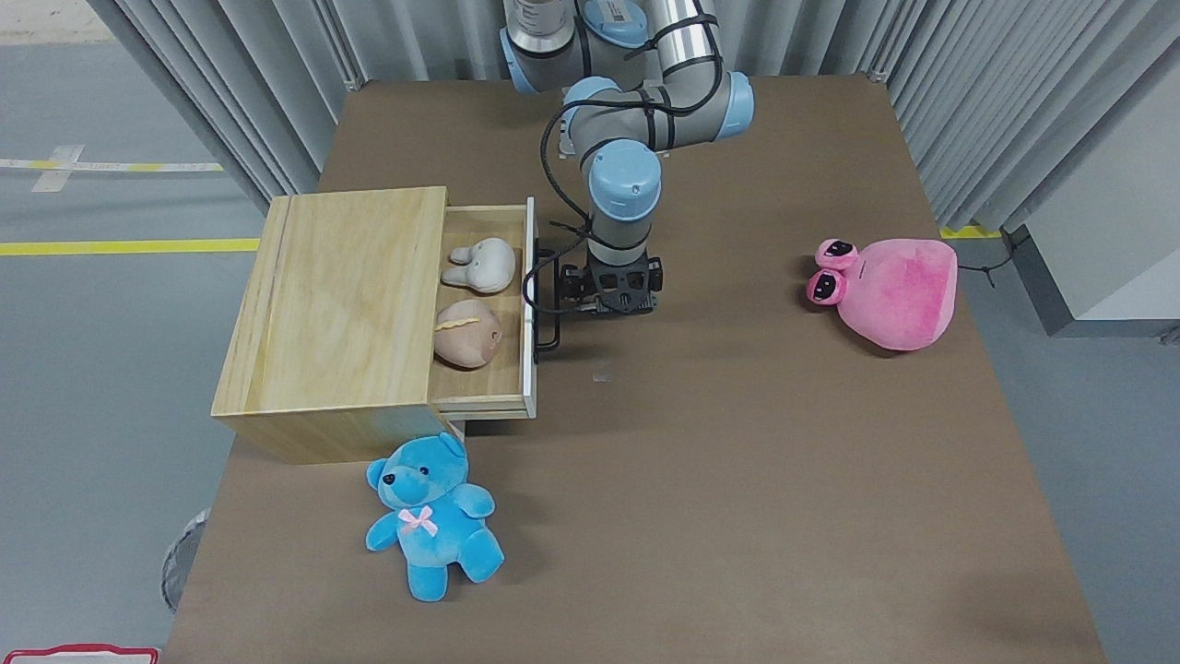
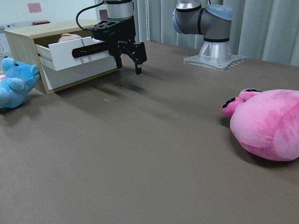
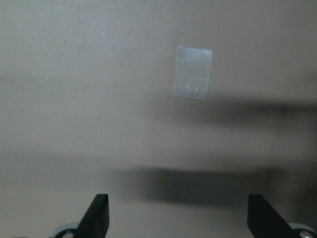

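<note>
My black gripper [image 1: 611,290] stands against the white front of the wooden cabinet's drawer [image 1: 528,387], beside its black handle [image 2: 91,49]. The drawer is part open, with a white plush [image 1: 484,266] and a beige plush [image 1: 466,334] inside. In the wrist view the two fingertips [image 3: 101,208] show apart at the bottom edge, over bare table with a small translucent patch [image 3: 192,73] and shadows; nothing shows between them.
A blue teddy bear [image 1: 431,520] lies in front of the wooden cabinet [image 1: 332,299]. A pink plush toy [image 1: 890,293] lies at the right. The middle and front right of the brown table [image 1: 774,498] are clear.
</note>
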